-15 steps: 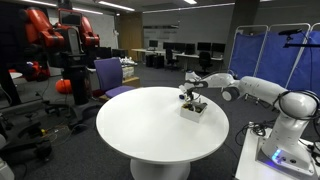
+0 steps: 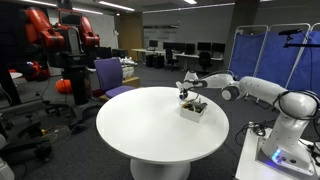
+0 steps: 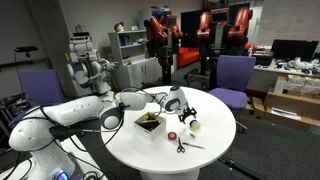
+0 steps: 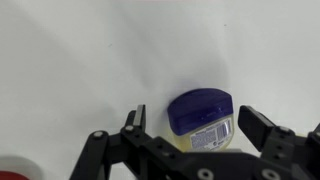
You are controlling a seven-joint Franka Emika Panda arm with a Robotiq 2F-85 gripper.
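A small jar (image 4: 200, 108) with a dark blue top and a pale yellow, barcoded body lies on the white table, low in the wrist view. My gripper stands open, its fingers on either side of the jar with clear gaps showing. In exterior view 2, the gripper (image 3: 183, 112) is over the table beyond the box, near a pale yellow round item (image 3: 195, 127). That item is the jar. Exterior view 1 shows the gripper (image 2: 184, 92) small and far off, just behind the box.
An open box (image 3: 150, 125) with items inside stands close to the arm. A red round item (image 3: 172, 135), scissors (image 3: 181, 148) and a few small things lie nearby. Much of the white round table (image 2: 135, 115) is bare.
The gripper end of the arm differs only slightly from the picture about a second ago. The box has not moved.
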